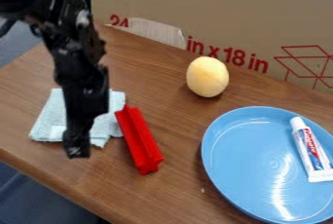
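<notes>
My black gripper point(81, 130) reaches down from the upper left over a folded pale cloth point(50, 121), which lies flat at the left of the table and is partly hidden behind it. The fingertips are blurred and look apart, with nothing visible held. Just right of the cloth lies a red bar-like object point(138, 140). A pale yellow potato-like object point(207, 75) sits farther back. On the right, a blue plate point(250, 169) holds a white toothpaste tube point(311, 152).
A cardboard box point(221, 9) stands along the back of the wooden table point(156, 204). The table's near left edge drops to a dark area. The middle, between cloth and potato, is clear.
</notes>
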